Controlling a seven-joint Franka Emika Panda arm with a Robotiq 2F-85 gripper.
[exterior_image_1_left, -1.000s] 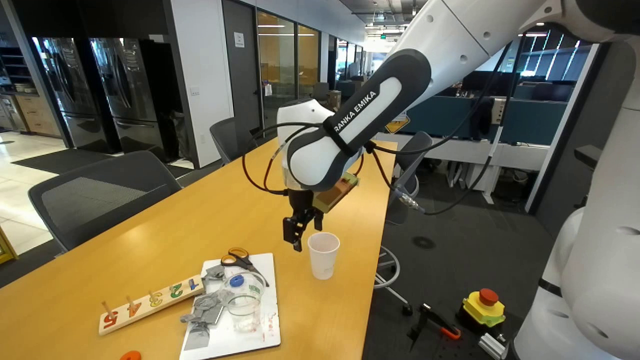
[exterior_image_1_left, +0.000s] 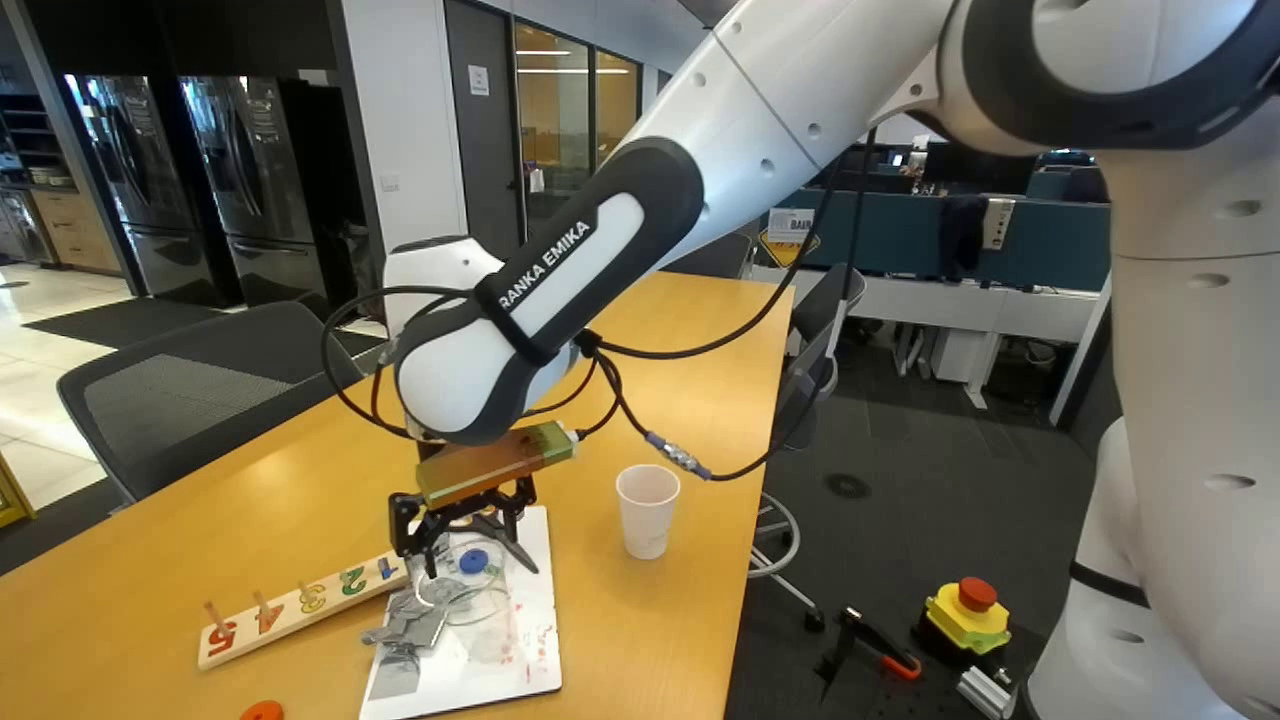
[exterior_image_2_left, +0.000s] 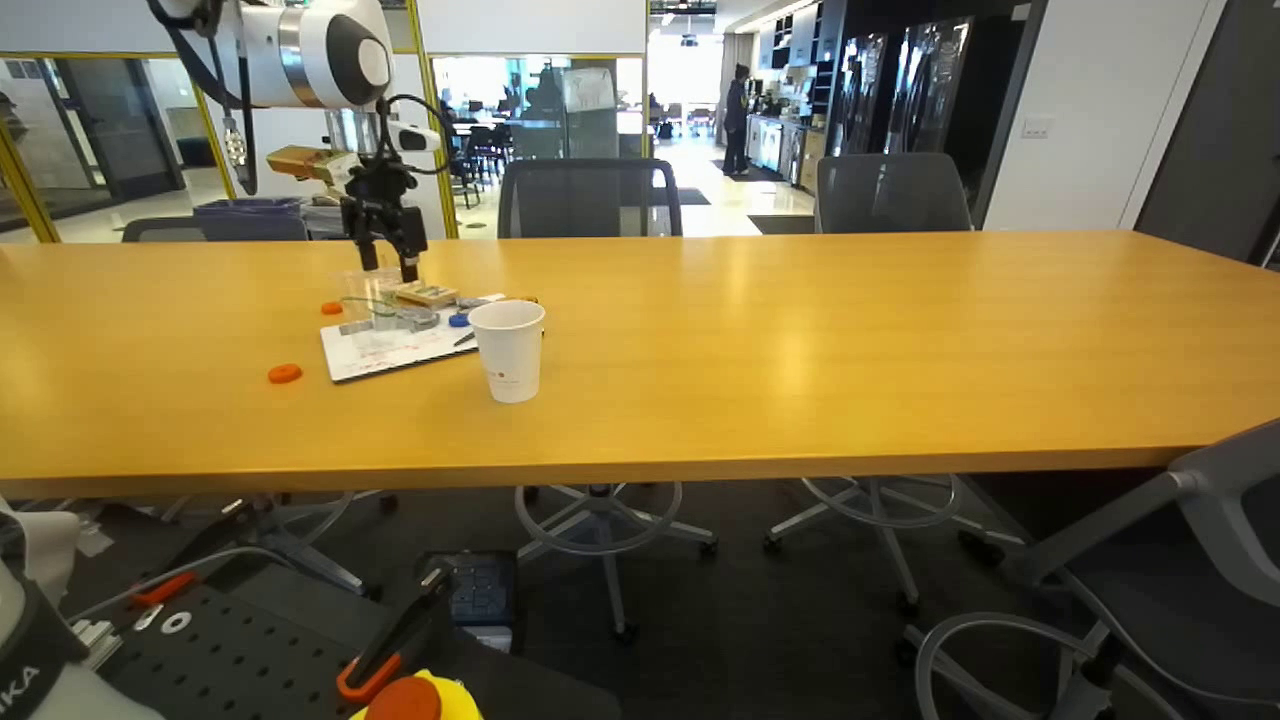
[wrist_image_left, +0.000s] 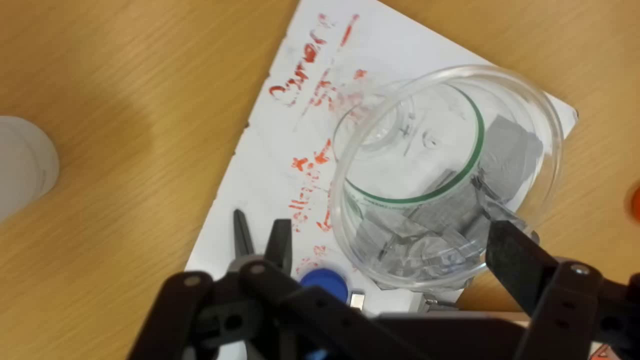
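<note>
My gripper stands open above the whiteboard (exterior_image_1_left: 516, 666), its two fingers spread wide with nothing between them. In the wrist view a clear plastic cup (wrist_image_left: 555, 141) with a green ring stands on the board, just ahead of the fingertips. Crumpled grey tape (wrist_image_left: 510, 150) lies by the cup and shows through its wall. A blue round piece (wrist_image_left: 324, 282) sits near the left finger, and the scissors (wrist_image_left: 241, 234) lie partly hidden under that finger. Off the board stands a white paper cup (exterior_image_1_left: 648, 510), upright on the table.
A wooden number strip (exterior_image_1_left: 300, 608) with pegs lies beside the board. Orange discs (exterior_image_2_left: 284, 373) rest on the table near the board. The long table (exterior_image_2_left: 864, 348) is clear over most of its length.
From beside the white paper cup, my gripper has moved left in exterior view 1, over the whiteboard, and has turned. The objects on the table look unmoved, except for the clear plastic cup, which has shifted.
</note>
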